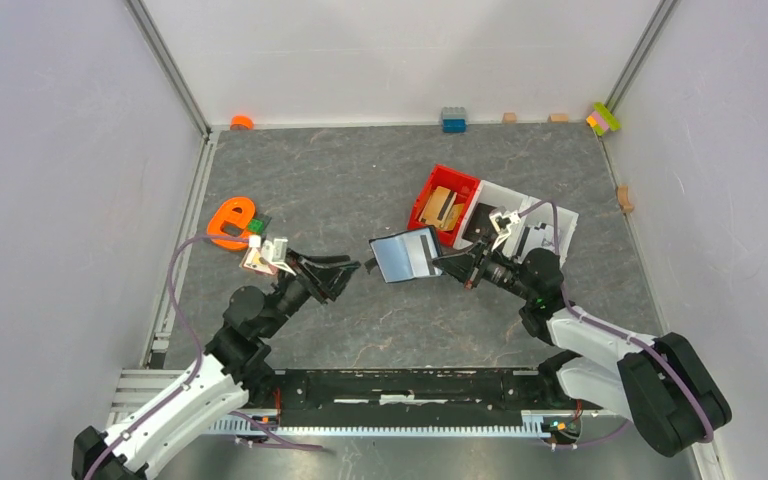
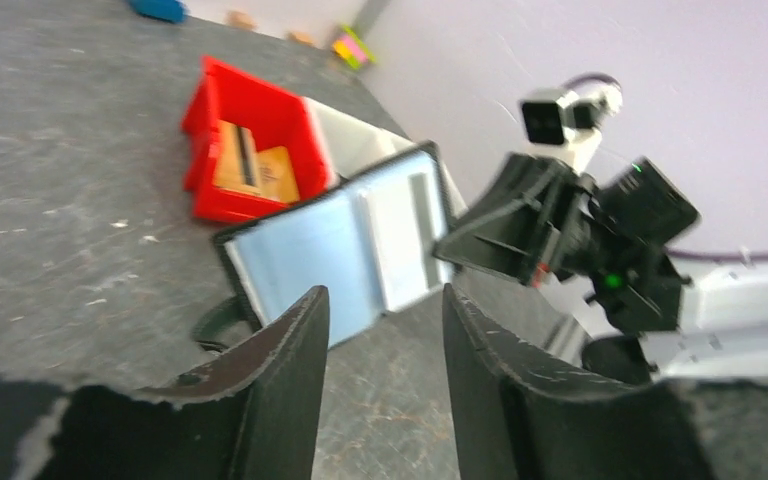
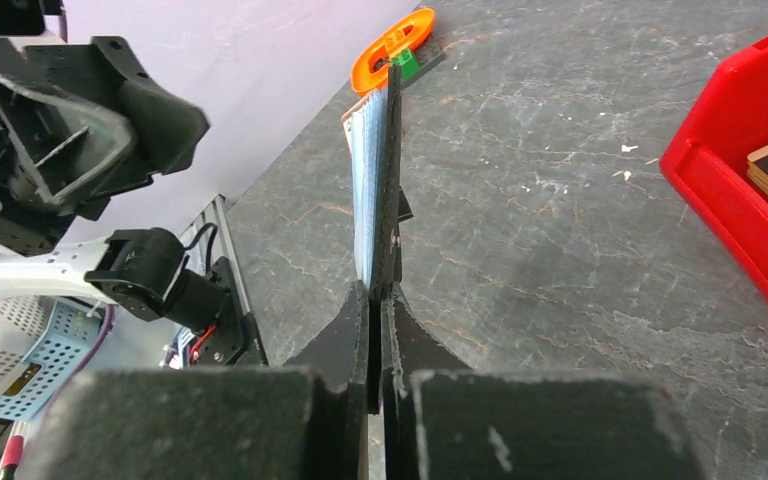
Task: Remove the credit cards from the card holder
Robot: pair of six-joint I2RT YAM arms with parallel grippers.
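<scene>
The open card holder, black outside with pale blue and white inside, hangs from my right gripper, shut on its edge. In the left wrist view its face shows a white panel with a dark strip; in the right wrist view it is edge-on, pinched between the fingers. My left gripper stands open just left of the holder, nothing between its fingertips.
A red box with tan striped cards and a white tray lie behind my right arm. An orange object and a small card item lie at the left. The middle back is clear.
</scene>
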